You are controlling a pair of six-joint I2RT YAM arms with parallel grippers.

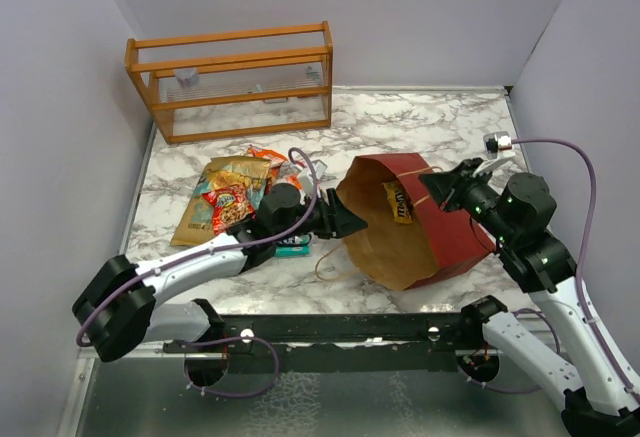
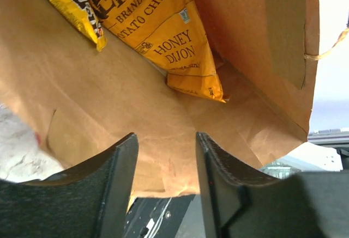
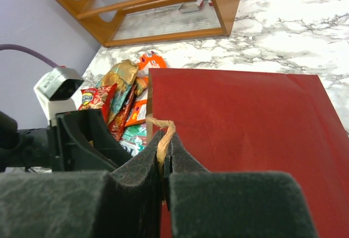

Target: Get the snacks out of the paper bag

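Observation:
A red paper bag lies on its side on the marble table, its brown mouth facing my left gripper, which stands part open at the opening with nothing between its fingers. Inside, the left wrist view shows an orange chips bag and a yellow snack packet. My right gripper is shut on a twisted paper handle at the bag's upper side. A pile of snack packets lies at the left, partly behind my left arm.
A wooden rack stands at the back left. Marble table is clear behind the bag. Walls close in on both sides.

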